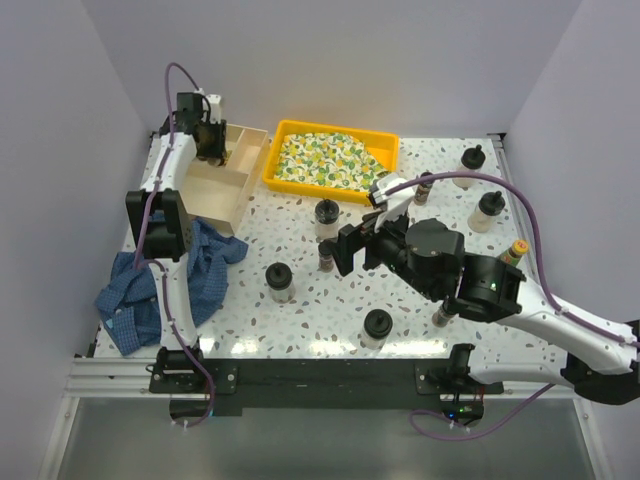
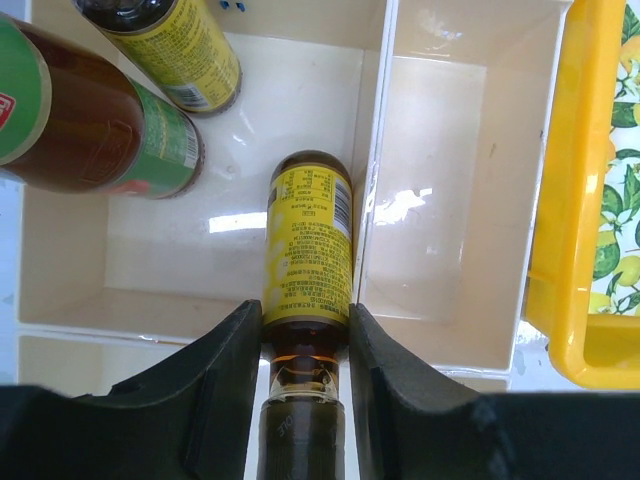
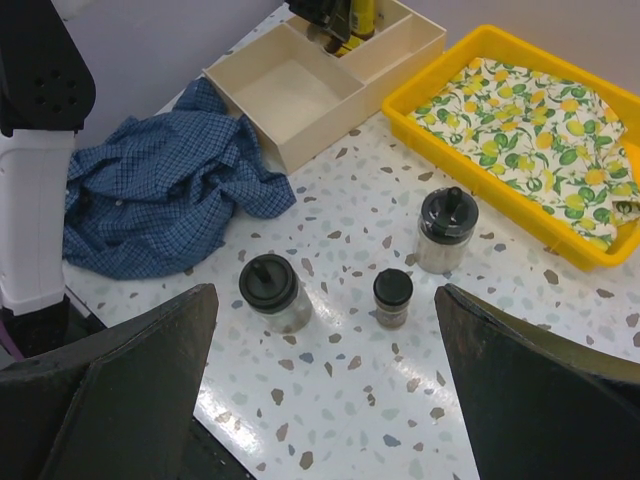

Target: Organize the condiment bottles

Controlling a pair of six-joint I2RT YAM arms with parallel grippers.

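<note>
My left gripper is shut on the neck of a yellow-label bottle, which lies in the upper compartment of the cream organizer. Beside it in that compartment are a green-label bottle and another yellow-label bottle. My right gripper is open above the table's middle. Below it stand a dark-lidded jar, a small shaker and a larger jar. More jars and bottles stand at the right side in the top view, including a yellow-capped one.
A yellow tray with lemon-print cloth sits right of the organizer. A crumpled blue cloth lies at the left front. The middle front of the speckled table has free room between the jars.
</note>
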